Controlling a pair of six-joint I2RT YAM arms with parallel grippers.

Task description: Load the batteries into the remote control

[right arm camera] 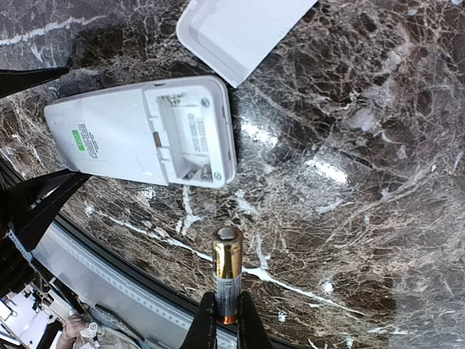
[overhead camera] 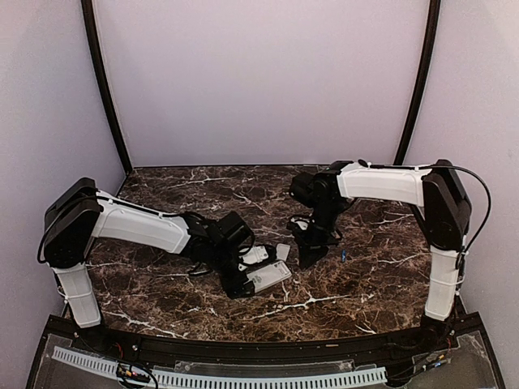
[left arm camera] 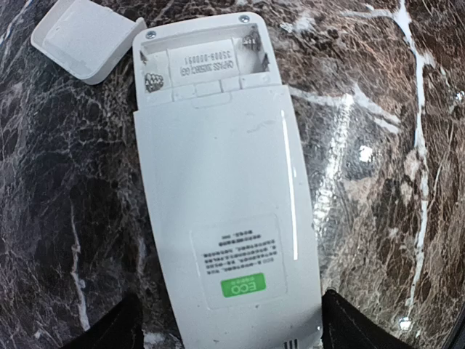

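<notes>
The white remote [left arm camera: 225,182] lies back up on the marble table, its battery compartment [right arm camera: 185,131] exposed at one end, with no battery visible in it. Its loose cover [left arm camera: 83,40] lies beside it. My left gripper straddles the remote's far end from the compartment, fingers apart at either side. My right gripper is shut on an upright gold-topped battery [right arm camera: 227,265], held beside the compartment in the right wrist view.
A small blue object, likely another battery [overhead camera: 344,256], lies right of my right gripper in the top view. The back of the table is clear; the front rail runs below both arms.
</notes>
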